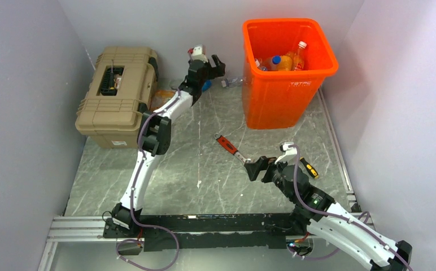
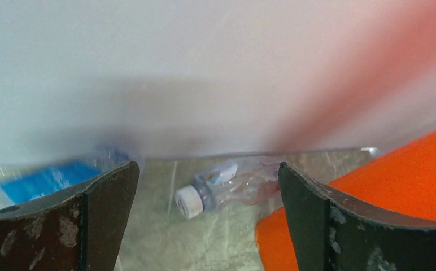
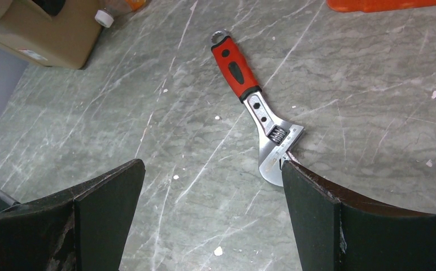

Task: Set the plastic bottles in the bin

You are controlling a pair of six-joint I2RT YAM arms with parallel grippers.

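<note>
An orange bin [image 1: 272, 101] at the back right holds several bottles [image 1: 297, 56]. My left gripper [image 1: 216, 65] is raised at the back wall, open and empty. Below it, a clear bottle [image 2: 232, 183] with a white cap lies beside the bin, and blue plastic [image 2: 46, 180] lies to its left, blurred. An amber bottle [image 1: 162, 99] by the case is partly hidden by the left arm. My right gripper [image 1: 258, 166] is open over the floor near an adjustable wrench [image 3: 235, 68], holding nothing.
A tan case [image 1: 111, 118] stands along the left wall. A yellow-handled tool [image 1: 310, 168] lies right of the right gripper. The front middle of the grey floor [image 1: 182, 192] is mostly clear.
</note>
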